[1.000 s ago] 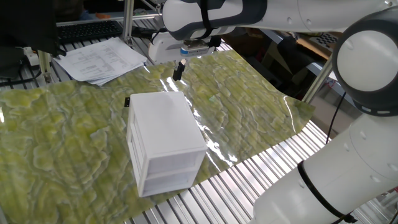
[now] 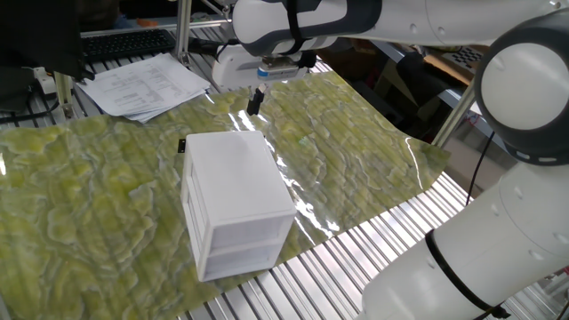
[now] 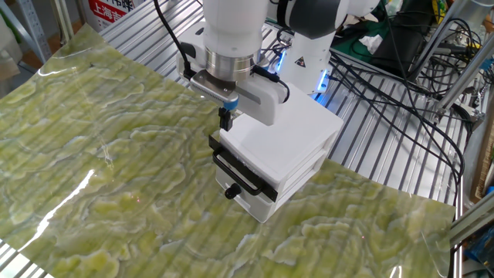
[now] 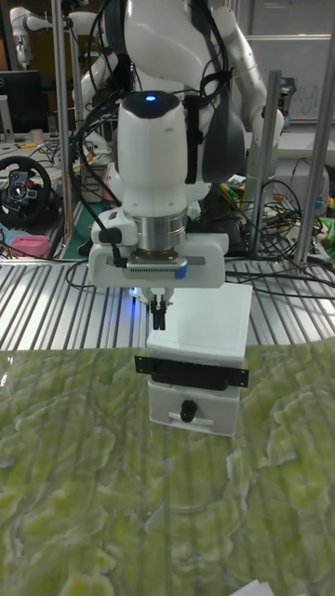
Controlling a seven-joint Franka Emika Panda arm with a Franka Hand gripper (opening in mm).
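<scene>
A white two-drawer cabinet (image 2: 238, 182) stands upright on the green marbled sheet. Its front shows a black bar handle (image 3: 238, 173) on the upper drawer and a round black knob (image 4: 188, 411) on the lower one; both drawers look pushed in. In exterior view 3 my gripper (image 4: 158, 316) hangs above and slightly left of the cabinet, apart from it. Its dark fingertips are close together, shut, with nothing visible between them. From exterior view 1, the gripper (image 2: 255, 101) appears beyond the cabinet, pointing down.
Loose printed papers (image 2: 147, 86) lie at the sheet's far edge, near a black keyboard (image 2: 129, 44). Black cables (image 3: 401, 116) run over the slatted metal table beside the robot base. Much of the green sheet (image 4: 79, 447) around the cabinet is bare.
</scene>
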